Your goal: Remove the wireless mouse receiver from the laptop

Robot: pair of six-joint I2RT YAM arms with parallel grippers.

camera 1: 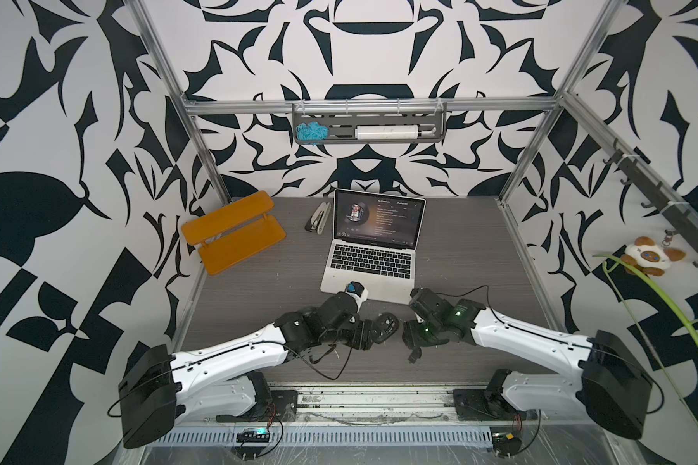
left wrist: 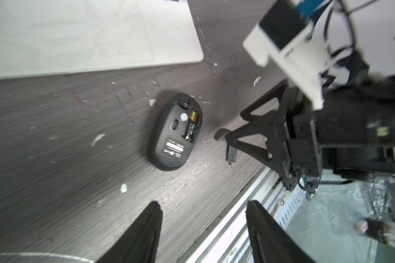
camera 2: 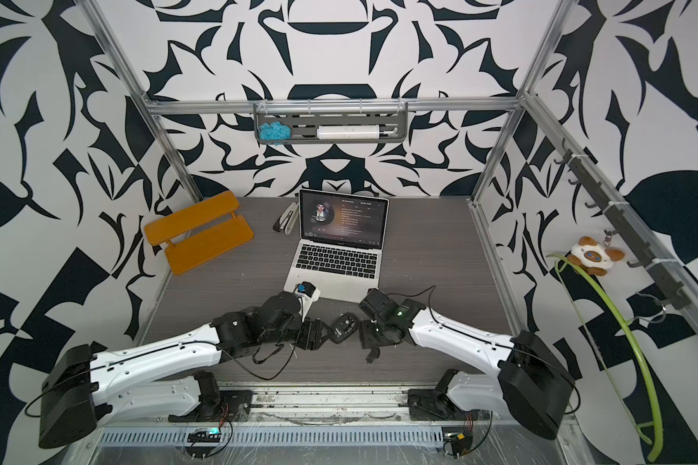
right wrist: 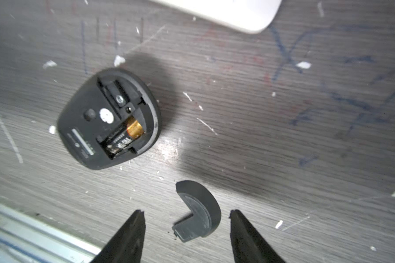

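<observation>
The silver laptop (camera 1: 368, 283) stands unfolded with its screen lit; I cannot make out a receiver on it. In front lies a black mouse (right wrist: 90, 127), underside up, its battery bay uncovered and a battery inside. Its loose dark cover (right wrist: 206, 210) rests on the table. My left gripper is open just left of the mouse, nothing between its fingers. Above the cover hangs my right gripper, also open, with the cover showing between its fingertips in the right wrist view but not gripped.
An orange folding stand (camera 1: 234, 232) is at the back left, and a stapler (camera 1: 318, 217) sits beside the screen. Table right of the laptop (camera 1: 473, 248) is clear. Both arms are close together around the mouse.
</observation>
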